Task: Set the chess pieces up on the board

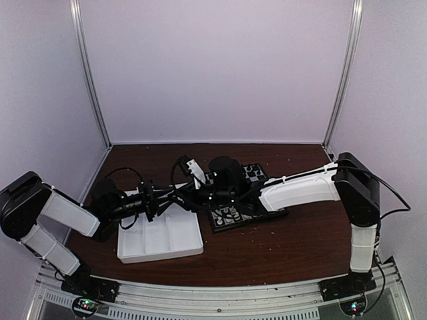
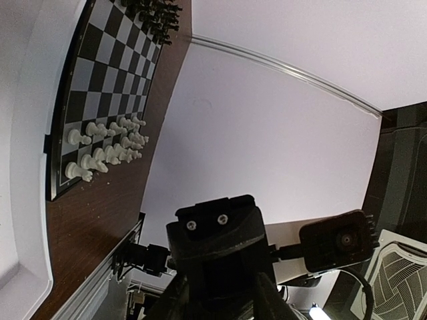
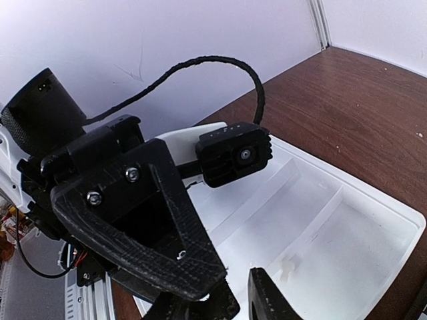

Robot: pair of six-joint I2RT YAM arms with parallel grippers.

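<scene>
My left gripper (image 1: 157, 200) and right gripper (image 1: 177, 197) meet tip to tip above the white tray (image 1: 160, 247). Their fingers are largely hidden by each other; whether anything is between them I cannot tell. The chessboard (image 2: 107, 67) carries white pieces (image 2: 100, 157) along one side and black pieces (image 2: 153, 17) along the other, seen in the left wrist view; from the top it is partly under my right arm. A small pale object, possibly a piece (image 3: 287, 267), shows in the tray beside the right fingertips.
The brown table (image 1: 307, 240) is clear at the front right and along the back. Pale walls enclose the back and sides.
</scene>
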